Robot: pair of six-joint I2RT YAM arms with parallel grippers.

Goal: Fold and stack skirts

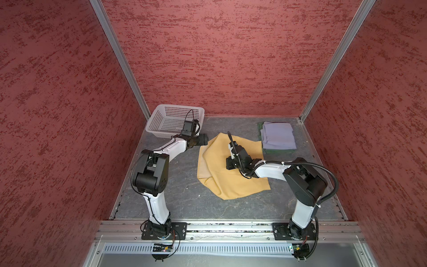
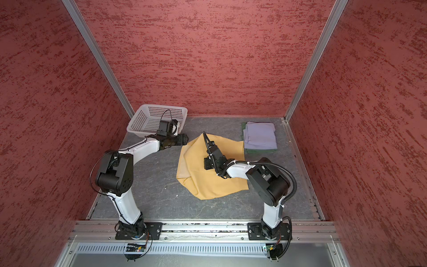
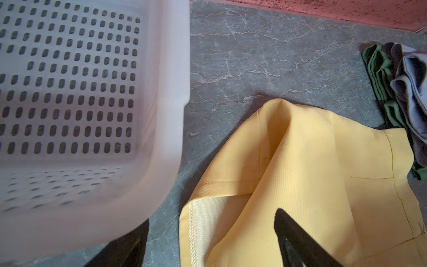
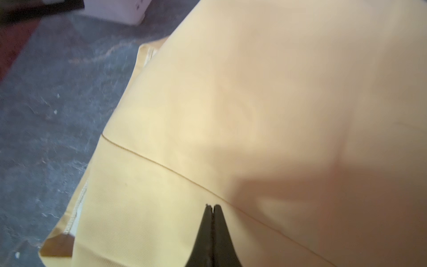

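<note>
A yellow skirt [image 1: 222, 182] lies spread on the grey table, its left side turned over so that a strip of the pale inside shows. In the left wrist view, my left gripper is open above the skirt's left edge, beside the basket, with no cloth between its fingers. Over the middle of the skirt, my right gripper is shut, its tips together and no fabric visible between them; whether they touch the cloth I cannot tell. At the back right lies a folded stack with a lavender skirt [image 1: 278, 135] on top and a green one [image 1: 284, 151] beneath.
An empty white perforated basket [image 1: 202, 116] stands at the back left, right beside my left gripper. Bare table [image 1: 182, 195] lies left of and in front of the skirt. Red walls enclose the back and sides.
</note>
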